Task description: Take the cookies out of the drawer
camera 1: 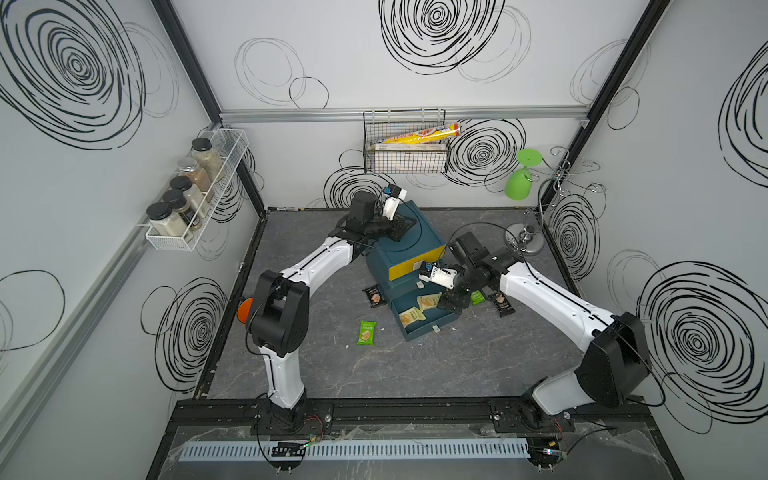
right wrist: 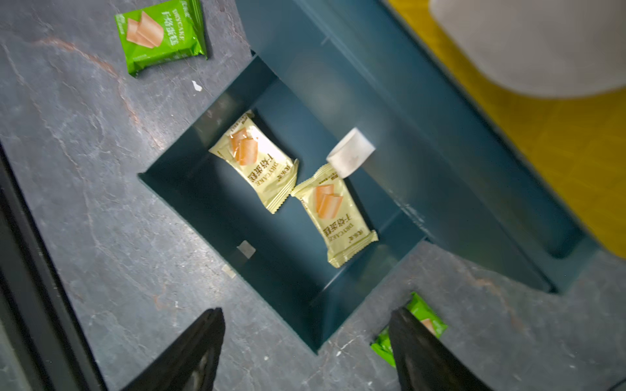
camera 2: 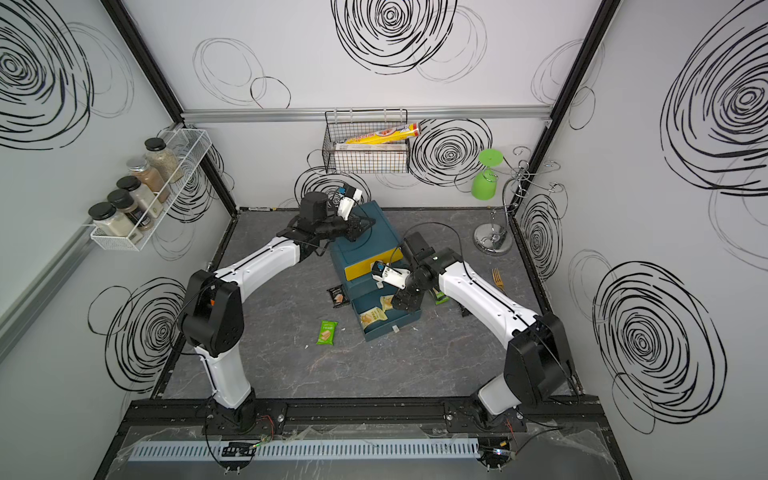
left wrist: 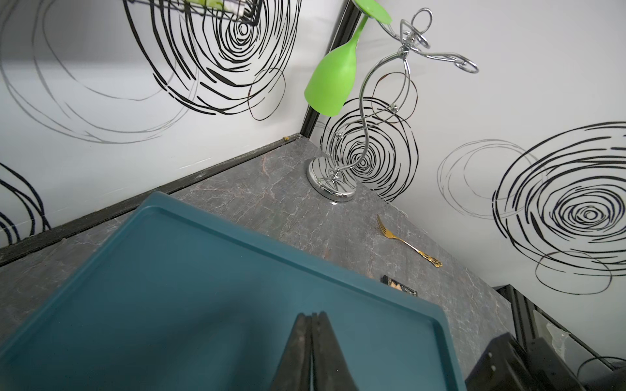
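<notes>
A teal cabinet (camera 1: pixel 396 220) stands at the middle back, its lower drawer (right wrist: pixel 241 249) pulled out. Two cream packets of cookies lie in it, one (right wrist: pixel 254 163) beside the other (right wrist: pixel 334 215). My right gripper hangs over this drawer, open, nothing between its fingers, angled downward with both packets in its wrist view. My left gripper is shut and empty, over the cabinet's top at the back.
Green packets (camera 1: pixel 366 333) (right wrist: pixel 404 325) and two dark packets (camera 1: pixel 374 296) lie on the table outside the drawer. A chrome stand (camera 2: pixel 492 238) with a green glass and a fork (camera 2: pixel 497 278) are at the right. The front-left table is mostly clear.
</notes>
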